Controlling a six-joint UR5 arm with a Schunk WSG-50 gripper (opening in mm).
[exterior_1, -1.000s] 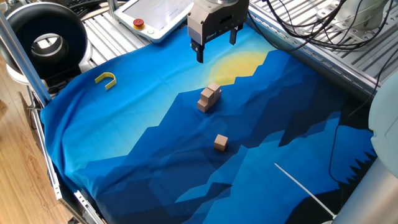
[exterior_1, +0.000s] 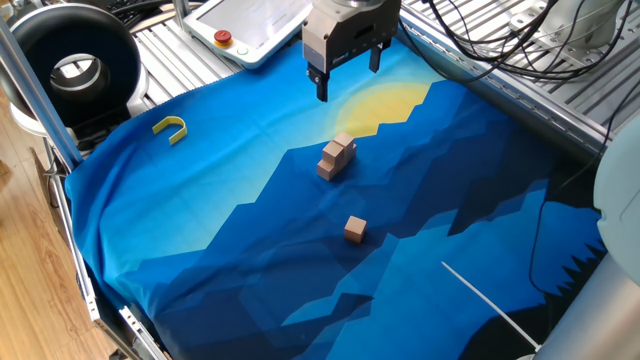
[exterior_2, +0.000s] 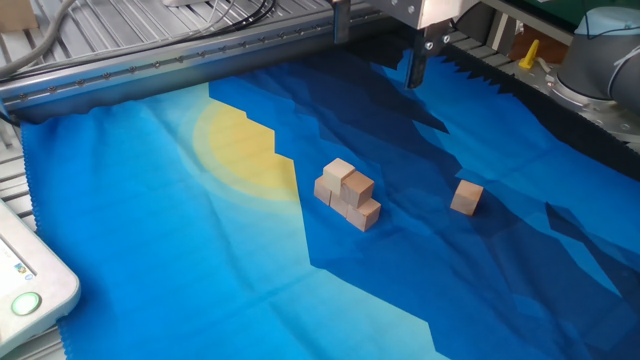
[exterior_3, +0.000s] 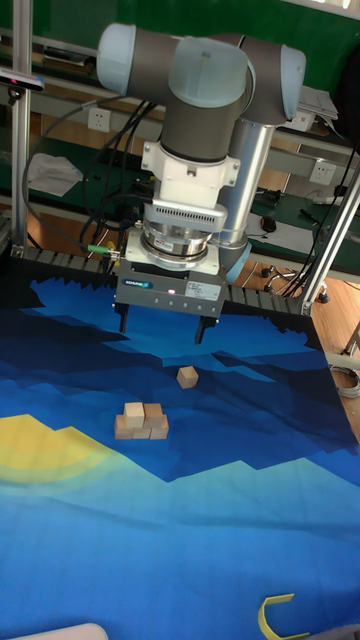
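Note:
My gripper (exterior_3: 161, 334) hangs above the cloth with its fingers wide apart and nothing between its fingers. In exterior view 1 the gripper (exterior_1: 348, 82) appears at the top, clear of all the blocks. A small stack of wooden cubes (exterior_2: 347, 193) stands mid-cloth: a bottom row of three with two cubes side by side on top. Apart from it lies a single wooden cube (exterior_2: 467, 197), also visible as a lone cube (exterior_1: 355, 229) in exterior view 1. Both fingers (exterior_3: 199, 326) are well above the lone cube and the stack.
A yellow hook-shaped piece (exterior_1: 172, 129) lies near the cloth's edge. At the table's border rests a tablet-like panel (exterior_1: 262, 22) with a red button (exterior_1: 222, 38). A thin white rod (exterior_1: 490, 302) shows near the arm base. Around the cubes the blue cloth (exterior_2: 150, 260) is mostly bare.

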